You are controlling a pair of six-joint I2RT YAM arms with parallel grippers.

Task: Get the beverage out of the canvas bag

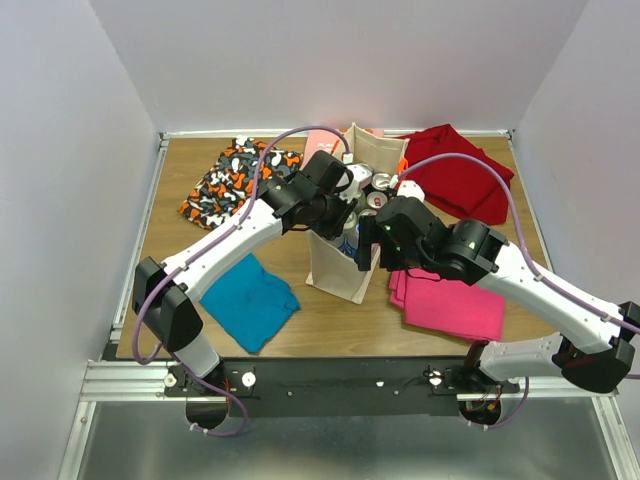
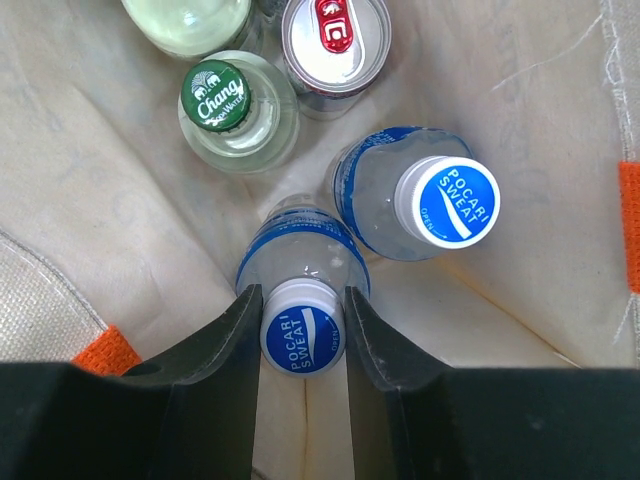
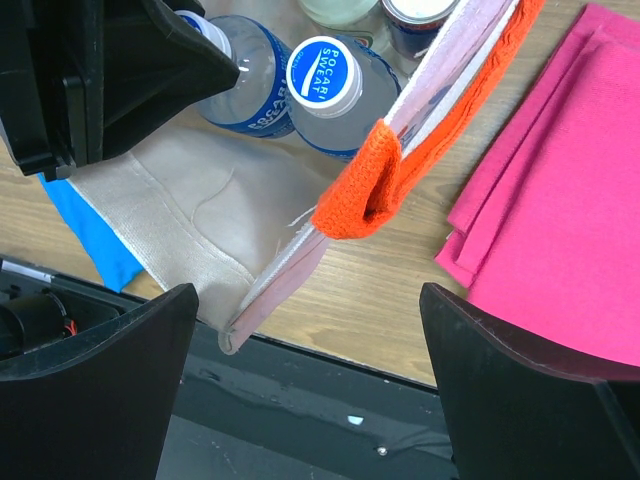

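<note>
Inside the pale canvas bag [image 1: 338,275], a Pocari Sweat bottle [image 2: 302,262] has its white-and-blue cap between the fingertips of my left gripper, which is shut on it. The bottle still stands within the bag. Touching it on the right is a second Pocari Sweat bottle [image 2: 415,195]. A green-capped Chang bottle [image 2: 240,112] and a silver can [image 2: 335,45] stand farther back. My right gripper is open by the bag's front edge, with the orange-trimmed rim [image 3: 365,190] seen beyond its fingers and nothing gripped.
Around the bag lie a blue cloth [image 1: 248,300], a pink cloth [image 1: 455,305], a dark red cloth [image 1: 465,175] and a patterned cloth [image 1: 235,185]. The two arms stand close together over the bag. Bare wooden table [image 1: 315,335] shows in front.
</note>
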